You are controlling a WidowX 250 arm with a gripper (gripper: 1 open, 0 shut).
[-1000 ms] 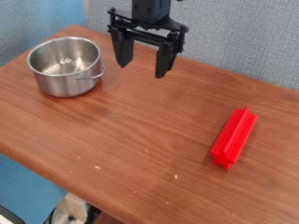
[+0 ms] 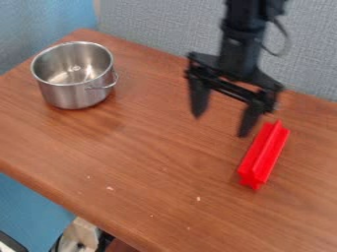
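My gripper [image 2: 224,110] hangs open over the right half of the wooden table, blurred, its two black fingers pointing down with nothing seen between them. A red elongated block [image 2: 263,154] lies on the table just below and right of the gripper. A steel pot [image 2: 77,87] with a side handle stands at the upper left, apart from the gripper.
The wooden table [image 2: 132,177] is clear through the middle and front. A blue surface shows past its left edge, and a grey textured wall stands behind. A small partly seen object lies below the front-left edge.
My gripper has moved right and downward, away from the pot and toward the red block. The pot and block have stayed in place.
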